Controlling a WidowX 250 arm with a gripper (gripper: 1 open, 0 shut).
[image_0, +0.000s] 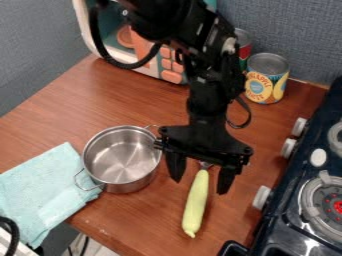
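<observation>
My black gripper points down over the wooden counter, open, its two fingers either side of the upper end of a pale corn cob, which lies on the counter. A steel pot stands just left of the gripper.
A light blue towel lies at the left. A black stove fills the right side. Two cans, one yellow-labelled, stand at the back beside a teal and pink toy appliance. The counter's middle left is clear.
</observation>
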